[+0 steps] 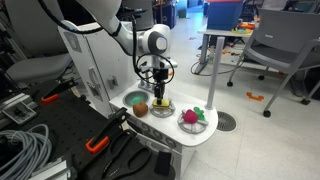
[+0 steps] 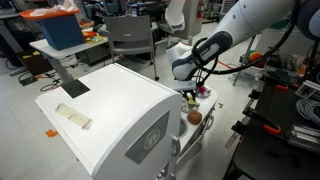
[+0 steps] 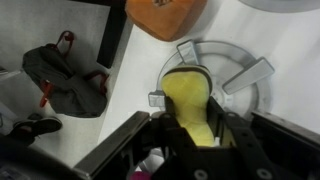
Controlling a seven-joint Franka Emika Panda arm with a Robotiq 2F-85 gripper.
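Note:
A yellow object with a dark edge fills the middle of the wrist view, over a round grey plate-like piece. My gripper is down at it, its dark fingers reaching to either side of its near end. Whether they touch it is hard to make out. From the side, in exterior view 1, the gripper is low over the same yellow object, covering part of it.
A brown-orange object lies close to the round piece. A dish with red and green items stands to the right on the white surface. A black table with cables is at the left.

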